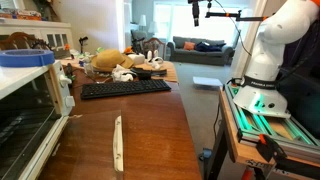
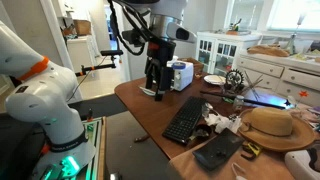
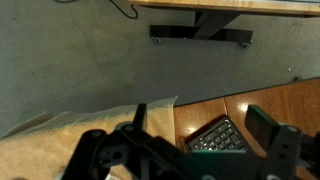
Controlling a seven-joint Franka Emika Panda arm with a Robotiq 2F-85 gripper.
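Observation:
My gripper stands open, its two black fingers wide apart and nothing between them. In the second exterior view the gripper hangs above the wooden table. A black keyboard lies on that table, and part of the keyboard shows between the fingers in the wrist view, well below them. Beyond the keyboard in the first exterior view sits a tan hat. A flat black item lies beside the keyboard.
A long pale strip lies near the table's front in the first exterior view. Several small items crowd around the hat. A roll of blue tape lies on a white toaster oven at the left. Bare tabletop stretches in front of the keyboard.

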